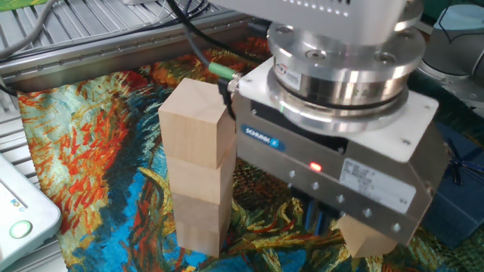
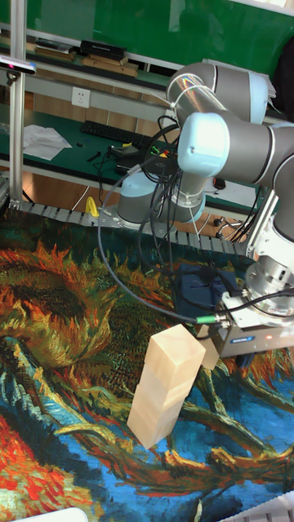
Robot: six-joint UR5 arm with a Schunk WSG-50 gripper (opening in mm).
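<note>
A tower of several pale wooden blocks (image 1: 198,162) stands upright on the painted cloth, left of my gripper (image 1: 316,221). In the other exterior view the same tower (image 2: 165,382) stands to the left of the gripper body (image 2: 252,339). Another wooden block (image 1: 367,240) shows partly from under the gripper's right side, its upper part hidden by the housing. Only a bit of the dark fingers (image 1: 321,222) shows below the housing; whether they are apart or together, and whether anything is between them, is hidden.
A dark blue box (image 1: 460,189) sits to the right, behind the gripper. At the left edge lies a white device with a green button (image 1: 21,229). A metal rail (image 1: 128,57) borders the cloth at the back. Bare cloth (image 2: 78,382) lies left of the tower.
</note>
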